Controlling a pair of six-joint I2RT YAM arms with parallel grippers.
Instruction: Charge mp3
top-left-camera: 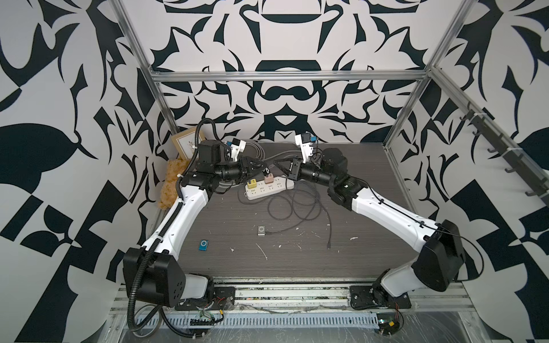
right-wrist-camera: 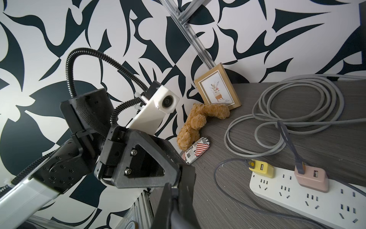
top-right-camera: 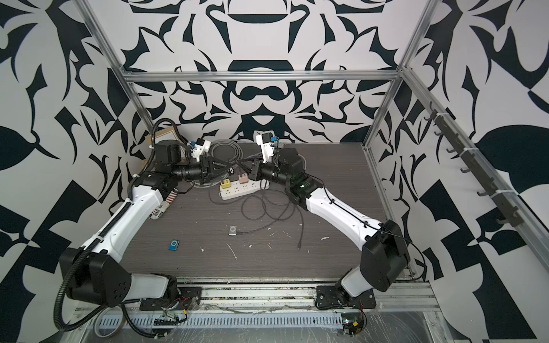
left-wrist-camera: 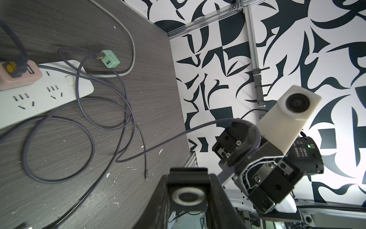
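Observation:
A black mp3 player with a pale ring [left-wrist-camera: 188, 196] sits between the fingers of my left gripper [top-left-camera: 264, 171], which is shut on it above the power strip [top-left-camera: 271, 188]. My right gripper [top-left-camera: 275, 163] faces it from the right, the tips close together. It is shut on a grey cable, which rises from the table and loops over the right wrist in the left wrist view. The cable's plug is hard to make out; whether it touches the player I cannot tell. A silver player [top-left-camera: 261, 231] with a cable and a blue player [top-left-camera: 203, 244] lie on the table.
Yellow [right-wrist-camera: 263, 168] and pink [right-wrist-camera: 311, 178] chargers are on the strip; a green one [left-wrist-camera: 109, 59] lies past its end. Loose cables cover the middle. A plush toy [right-wrist-camera: 198, 122], glasses case [right-wrist-camera: 196, 150] and picture frame [right-wrist-camera: 218, 88] stand left. The right side is clear.

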